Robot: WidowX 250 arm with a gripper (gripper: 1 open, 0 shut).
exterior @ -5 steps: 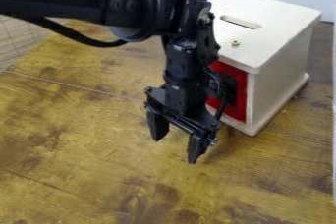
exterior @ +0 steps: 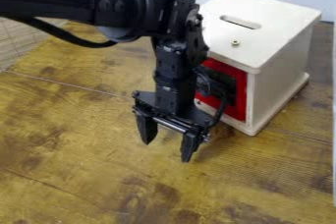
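My black gripper (exterior: 167,141) hangs low over the wooden floor, fingers apart and pointing down, nothing between them. Behind it, to the right, stands a pale wooden box (exterior: 273,71) with a slot and a small knob on its top and a red panel (exterior: 231,83) on its left face, partly hidden by my arm.
The wooden surface (exterior: 79,159) is clear across the left and front. A pale mat or flooring (exterior: 24,39) lies at the upper left, and a white wall rises behind the box.
The arm and gripper have shifted a little to the left in view. The box has not moved.
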